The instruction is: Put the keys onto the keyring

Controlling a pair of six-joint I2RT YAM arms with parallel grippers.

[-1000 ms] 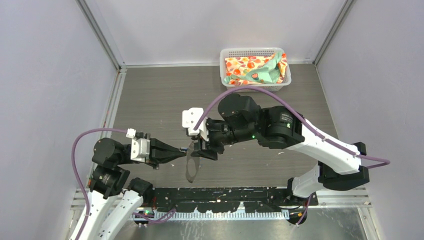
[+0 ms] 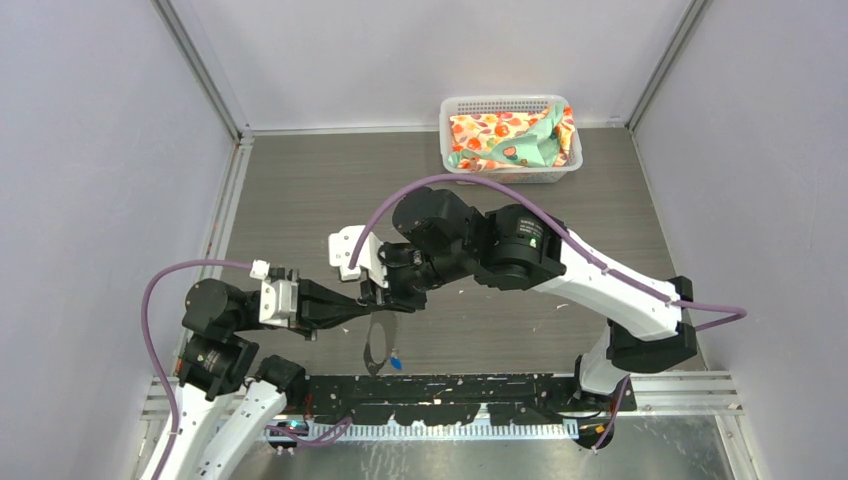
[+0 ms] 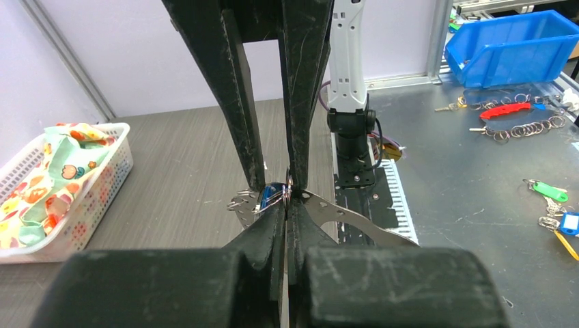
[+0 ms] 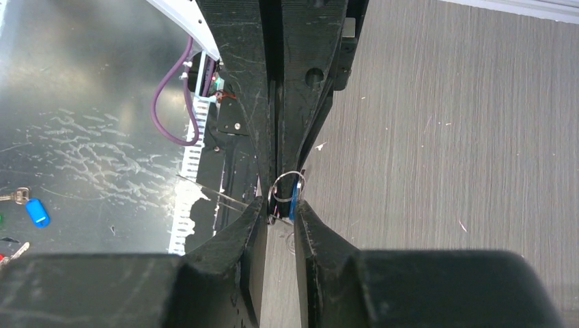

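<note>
My two grippers meet at the middle. My left gripper (image 2: 360, 306) is shut at a small metal ring (image 4: 287, 175). My right gripper (image 2: 372, 300) has its fingertips against that ring, close around the left tips; how far its fingers are apart is hard to make out. A flat grey metal piece (image 3: 351, 222) with a hole hangs below the tips, with a blue tag (image 2: 394, 360). In the left wrist view, loose keys with green and blue tags (image 3: 549, 191) lie on the metal surface at right.
A white basket (image 2: 446, 140) with patterned cloth stands at the back. A blue bin (image 3: 509, 55) and coiled keychains with a red tag (image 3: 505, 109) are on the metal surface. The wooden board around the arms is mostly clear.
My right arm has moved left onto the left gripper's tips. The hanging piece has swung, and its blue tag now shows lower down. The left arm is nearly still.
</note>
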